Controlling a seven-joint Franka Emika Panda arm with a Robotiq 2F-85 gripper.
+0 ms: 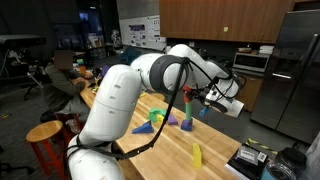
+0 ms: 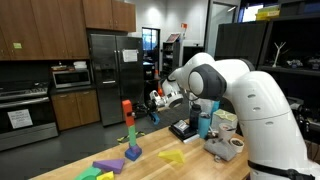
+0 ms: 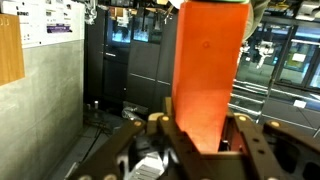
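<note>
A small tower of blocks stands on the table, with a blue block (image 2: 133, 152) at the bottom, a green block (image 2: 131, 132) above it and a red block (image 2: 127, 108) on top. My gripper (image 2: 136, 106) reaches in sideways at the height of the red block. In the wrist view the red block (image 3: 207, 75) rises large and close between the fingers, and the gripper is shut on it. From the other side, the arm partly covers the tower; its green block (image 1: 188, 109) shows below the gripper (image 1: 189, 93).
Around the tower lie a blue triangular block (image 1: 145, 128), a purple block (image 1: 171, 118) and a yellow block (image 1: 197, 155). Dark containers (image 1: 285, 162) and a box of items (image 1: 247, 160) crowd the right edge. The table's front middle has a yellow block on it.
</note>
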